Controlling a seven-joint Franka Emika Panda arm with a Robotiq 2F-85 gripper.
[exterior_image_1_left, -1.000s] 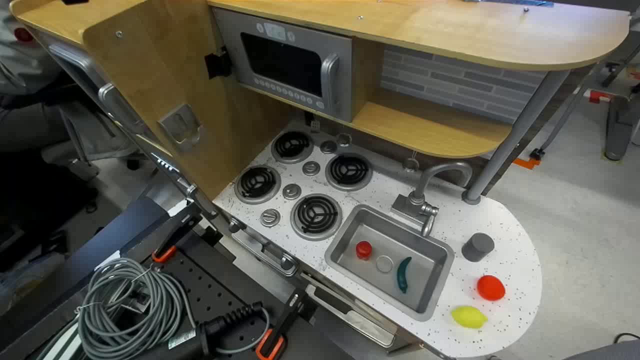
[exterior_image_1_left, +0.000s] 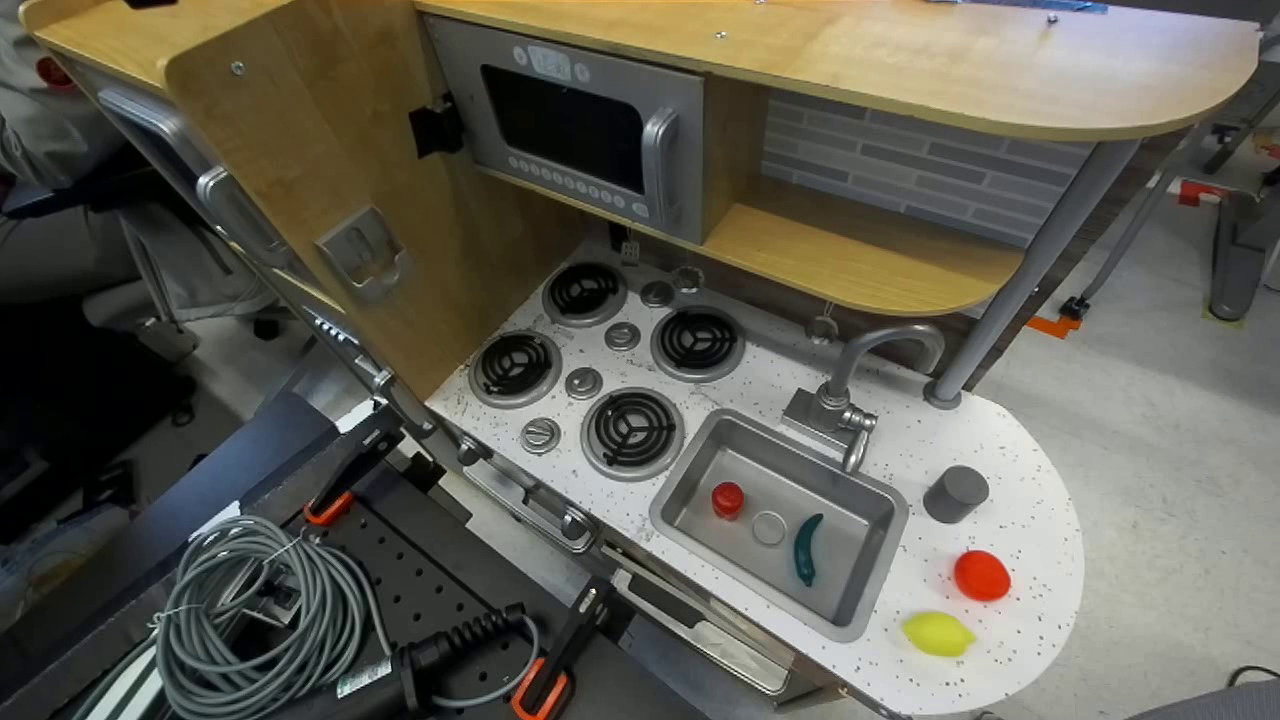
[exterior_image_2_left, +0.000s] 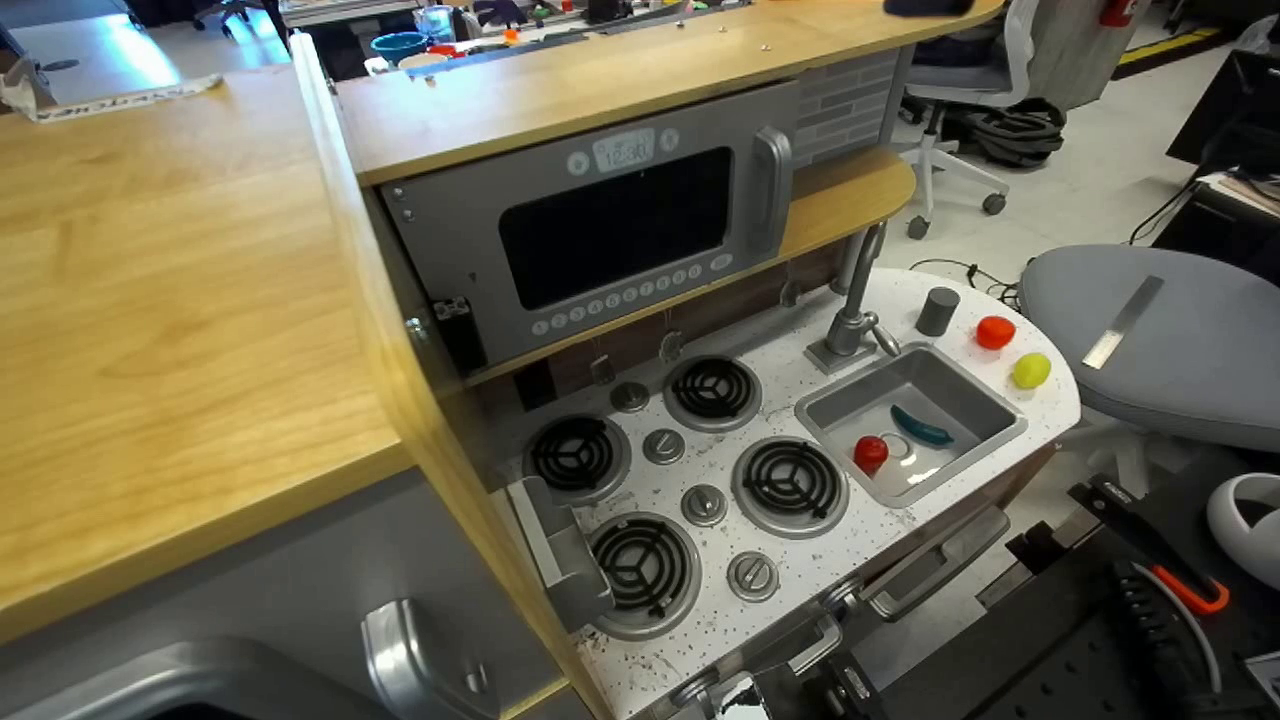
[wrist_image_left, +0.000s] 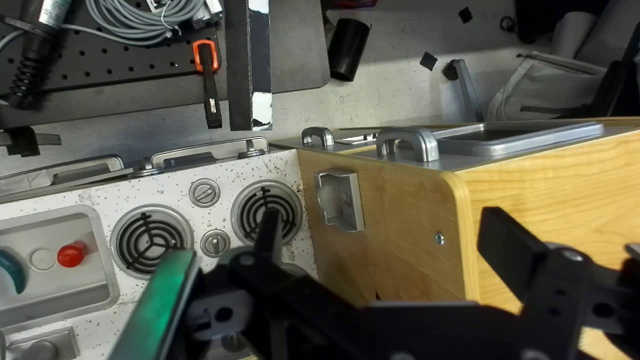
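Only the wrist view shows my gripper; its two dark fingers stand wide apart, with nothing held between them. Behind that gap is the wooden side panel (wrist_image_left: 390, 240) of the toy kitchen, close to the stove. Inside the sink (exterior_image_1_left: 882, 564) rest a small red object (exterior_image_1_left: 727, 500) and a curved teal object (exterior_image_1_left: 805, 550), on either side of the drain. On the counter right of the sink are a grey cylinder (exterior_image_1_left: 956, 493), a rounded red item (exterior_image_1_left: 981, 576) and a yellow lemon-like fruit (exterior_image_1_left: 938, 634).
The microwave (exterior_image_1_left: 576, 126) is closed above several black burners (exterior_image_1_left: 632, 432). A faucet (exterior_image_1_left: 882, 342) arches behind the sink. Coiled grey cable (exterior_image_1_left: 258, 618) and orange-handled clamps (exterior_image_1_left: 546, 690) lie on the dark table before the kitchen. The burners are bare.
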